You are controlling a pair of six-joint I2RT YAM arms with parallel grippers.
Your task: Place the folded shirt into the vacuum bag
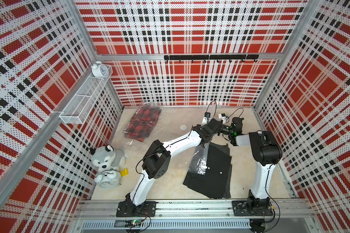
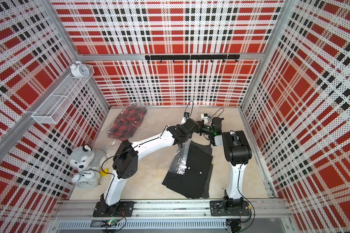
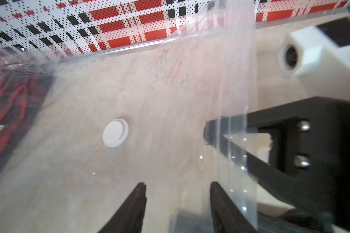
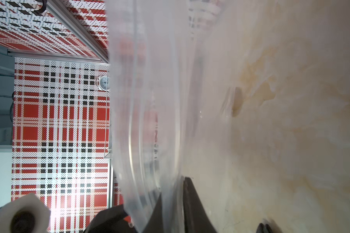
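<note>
The black folded shirt [image 1: 217,178] lies on the table, right of centre, with clear plastic bag [image 1: 198,163] over its left part. More of the bag rises in front of both wrist cameras. My left gripper stands part open behind the film, close beside my right gripper at the back of the shirt. The right one is shut on the bag's plastic. The exact contact of the left fingers with the film is unclear.
A red plaid item in plastic [image 1: 142,122] lies back left. A plush husky [image 1: 107,157] and an alarm clock [image 1: 107,179] sit front left, below a wire shelf [image 1: 81,101]. A white disc [image 3: 113,133] lies mid-table.
</note>
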